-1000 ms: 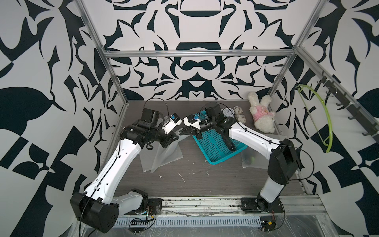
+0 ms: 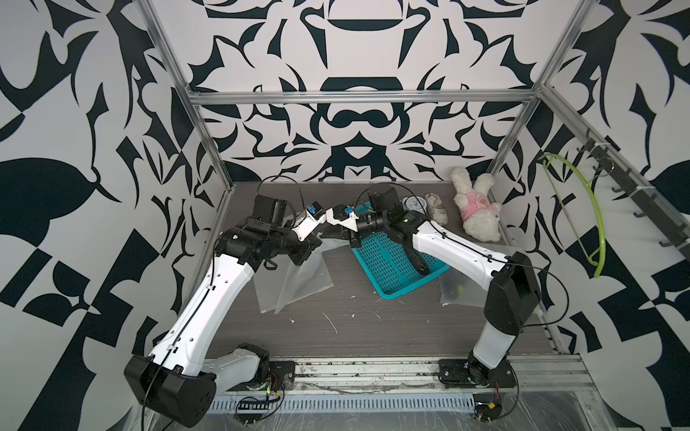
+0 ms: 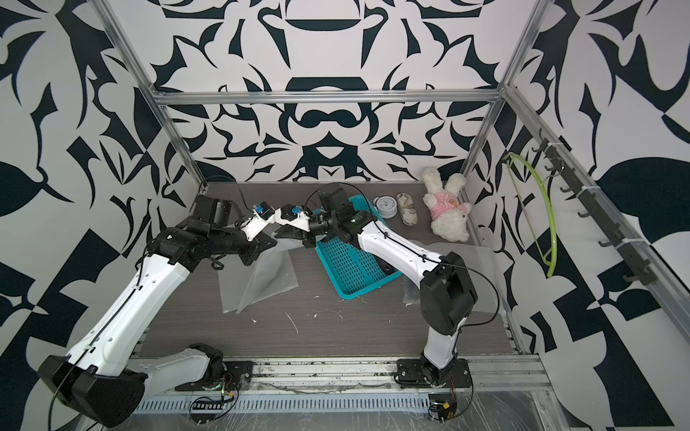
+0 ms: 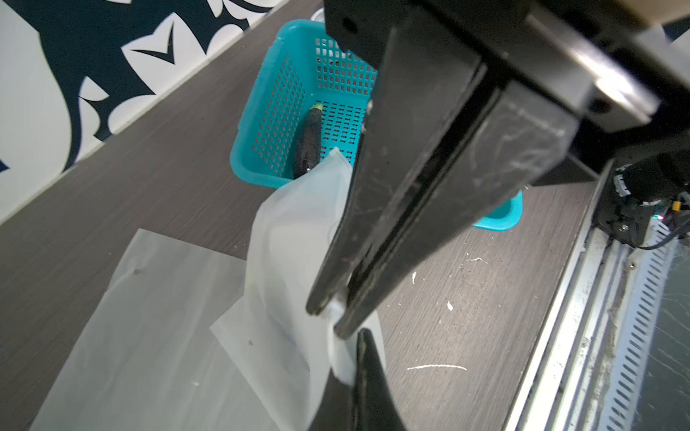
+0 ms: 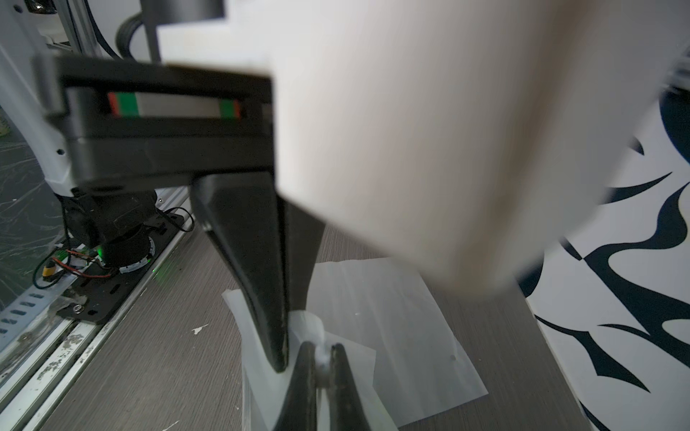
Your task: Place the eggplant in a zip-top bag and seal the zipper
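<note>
Both grippers meet over the left-middle table. My left gripper is shut on a translucent plastic bag [image 4: 287, 251], which rises crumpled from the table. My right gripper is also shut at the bag's upper part, its tips right beside the left one's. The bag's lower part spreads over another flat sheet [image 5: 402, 323]. The dark eggplant [image 4: 309, 143] lies in the turquoise basket [image 2: 381, 280], right of the bag, partly hidden by the right arm in the top views.
A plush rabbit [image 2: 480, 215], a small shoe [image 3: 406, 209] and a round silver object [image 3: 386, 207] sit at the back right. Another clear bag [image 2: 460, 291] lies at the right, under the right arm. The front middle of the table is clear apart from scraps.
Both grippers have moved slightly up and to the left in the top left view, closer together. The basket and other objects are unchanged.
</note>
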